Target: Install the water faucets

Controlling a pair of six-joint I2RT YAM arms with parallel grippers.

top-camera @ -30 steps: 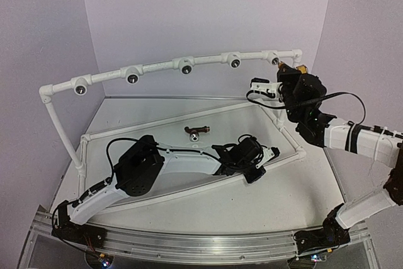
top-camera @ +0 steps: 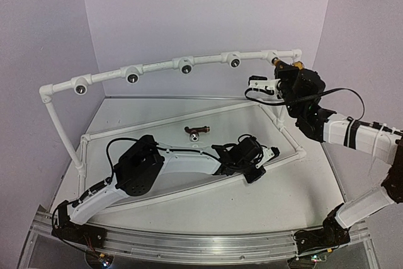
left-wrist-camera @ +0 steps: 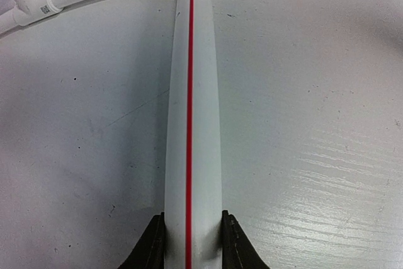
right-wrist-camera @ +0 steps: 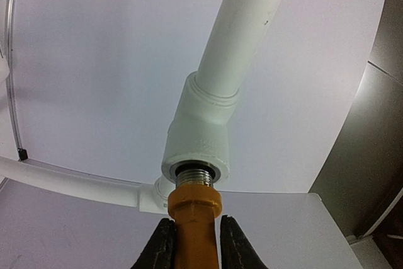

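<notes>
An orange faucet [right-wrist-camera: 195,225] is in my right gripper, its fingers along either side. Its silver threaded end [right-wrist-camera: 194,177] is at the mouth of the rightmost white tee [right-wrist-camera: 200,144] on the upper pipe. Several threads show outside; whether any sit inside cannot be made out. In the top view that gripper is by the right end of the upper pipe [top-camera: 208,59]. My left gripper is shut on the red-striped lower front pipe [left-wrist-camera: 204,111], one finger against each side. A brown-and-silver faucet [top-camera: 196,133] lies inside the lower frame.
Other tees along the upper pipe have empty dark openings, such as the leftmost tee [top-camera: 80,84]. My left arm [top-camera: 189,163] stretches across the frame's front. Bare board lies around the loose faucet.
My right gripper has shifted slightly back and left, bringing the orange faucet closer to the rightmost tee. The left arm and the loose faucet have not moved.
</notes>
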